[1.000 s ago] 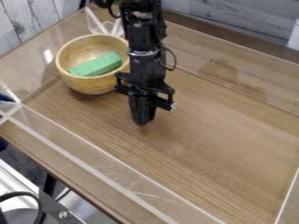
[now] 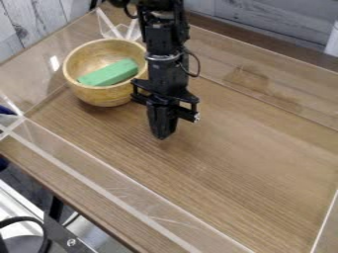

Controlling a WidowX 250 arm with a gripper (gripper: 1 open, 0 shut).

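Note:
My black arm hangs from the top centre of the camera view, with the gripper (image 2: pixel 164 126) low over the wooden table (image 2: pixel 224 188), just right of a yellow bowl. The fingertips look close together, with nothing visible between them. In the bowl (image 2: pixel 82 61) lies a green block (image 2: pixel 114 72).
The table is bare to the right and in front of the gripper. Clear tape runs along its left part. A dark cable lies at the lower left corner, and a wall stands behind the table.
The arm and gripper have shifted very slightly; the bowl and green block look unchanged.

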